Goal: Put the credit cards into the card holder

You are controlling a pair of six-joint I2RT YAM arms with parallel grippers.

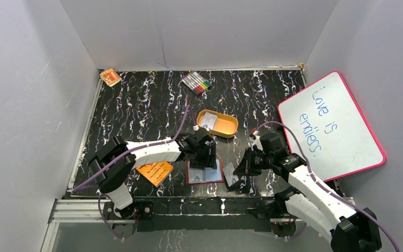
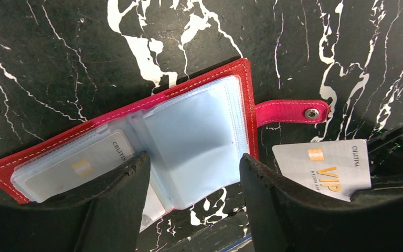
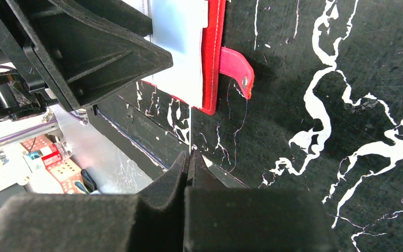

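Note:
The red card holder (image 2: 251, 105) lies open on the table, a card (image 2: 92, 163) in its left sleeve and the right sleeve (image 2: 194, 131) looking empty. My left gripper hangs over it, part open, nothing visible between its fingers. My right gripper (image 1: 240, 171) is beside the holder's right, shut on a silver VIP card, which shows edge-on in the right wrist view.
A yellow tray (image 1: 224, 123) with a card sits behind the holder. An orange booklet (image 1: 152, 173) lies left, markers (image 1: 194, 81) at the back, a whiteboard (image 1: 330, 126) at the right.

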